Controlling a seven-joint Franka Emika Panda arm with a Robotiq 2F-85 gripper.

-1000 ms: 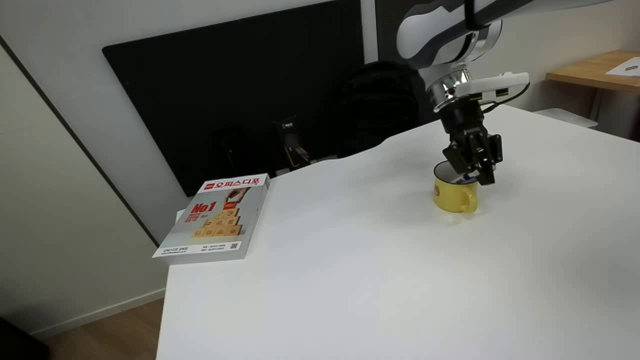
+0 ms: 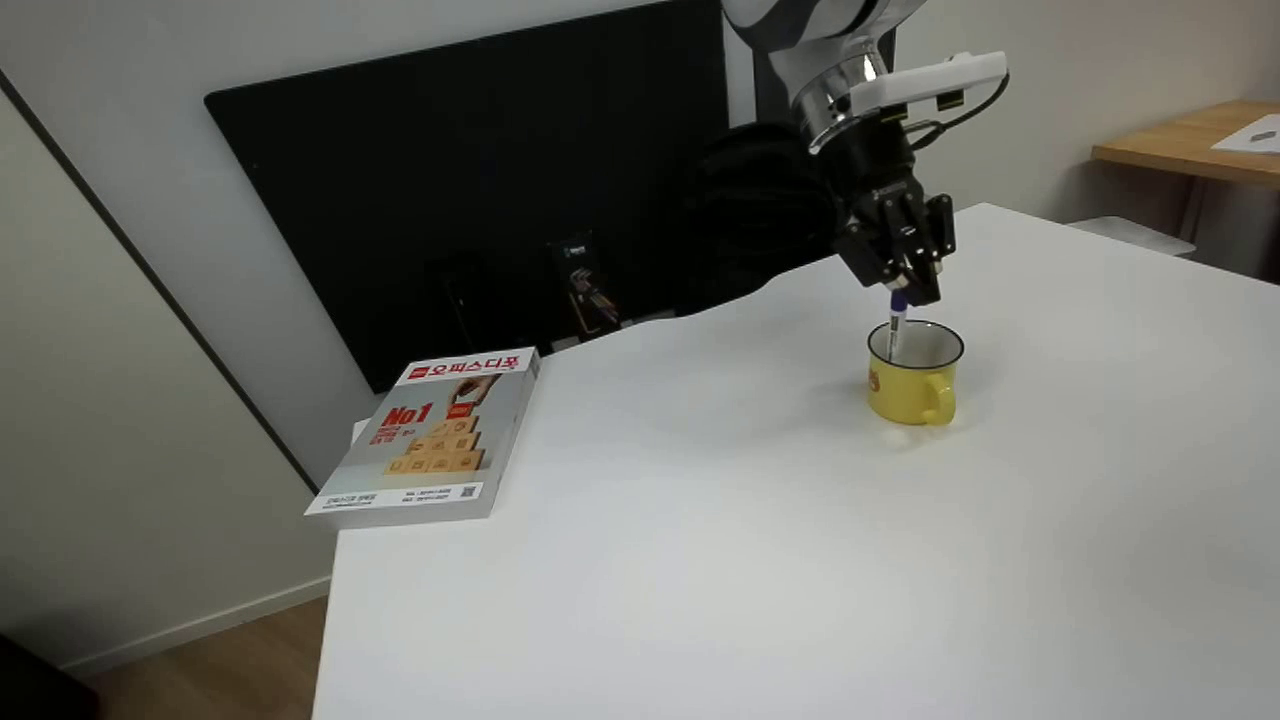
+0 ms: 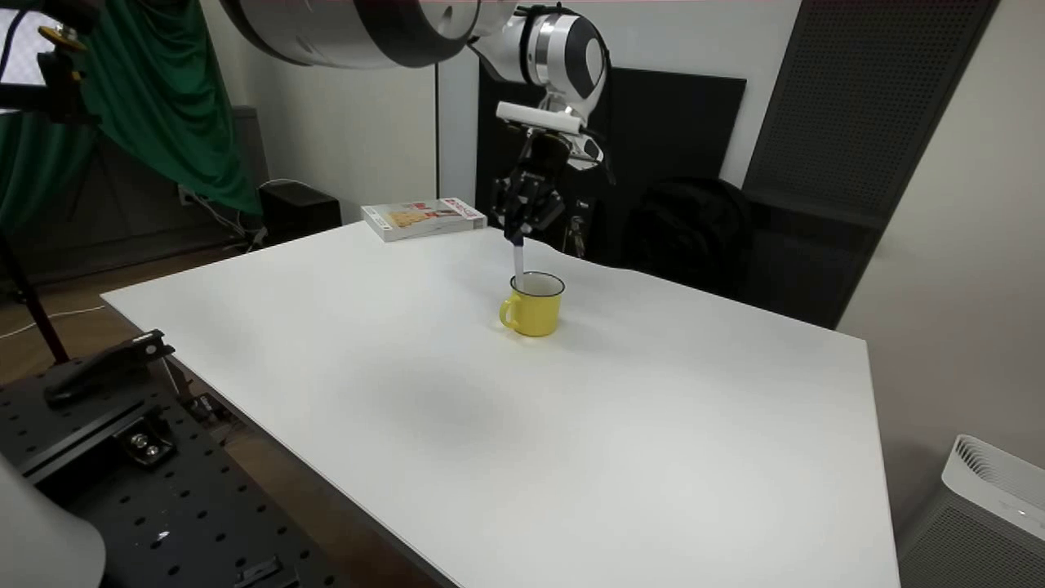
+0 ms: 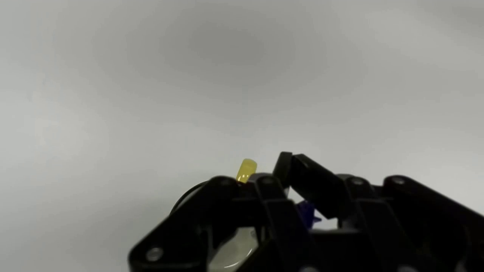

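Observation:
A yellow mug (image 2: pixel 902 394) with a dark rim stands upright on the white table, its handle (image 3: pixel 509 312) turned toward the table's middle. Over it, my gripper (image 2: pixel 908 283) is shut on the blue upper end of a white marker (image 2: pixel 896 335). The marker (image 3: pixel 519 260) hangs nearly upright, its lower part behind or inside the mug's rim; its bottom tip is hidden. In the wrist view, dark fingers (image 4: pixel 283 168) cover most of the mug, leaving part of its pale inside (image 4: pixel 233 251), the yellow handle and a bit of the marker's blue end (image 4: pixel 306 213) showing.
A thick boxed book (image 2: pixel 426 438) lies at a table edge, well away from the mug. Black panels and a dark backpack (image 3: pixel 691 230) stand behind the back edge. The rest of the white table (image 3: pixel 588 441) is bare.
My gripper has risen and shifted left in exterior view 1. The marker came up with it, from leaning low in the mug to nearly upright. The mug has stayed put.

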